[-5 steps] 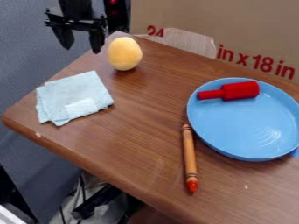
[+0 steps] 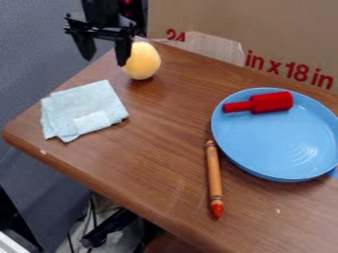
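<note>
My black gripper (image 2: 103,46) is at the top left with its two fingers spread apart, the right one just at the upper left edge of a yellow egg-shaped object (image 2: 141,63) on the wooden table. Nothing shows held between the fingers. A folded pale blue cloth (image 2: 82,111) lies on the left of the table. On the right, a red cylindrical object with a handle (image 2: 270,102) rests in a blue plate (image 2: 275,148). An orange crayon (image 2: 214,180) lies left of the plate, red tip toward the front.
A cardboard box (image 2: 251,35) stands along the back edge. The table (image 2: 132,168) is bare through its middle and front left. Its left edge drops to a grey floor area with dark equipment below.
My gripper has moved down and to the right, closer to the yellow object. The objects on the table look unchanged.
</note>
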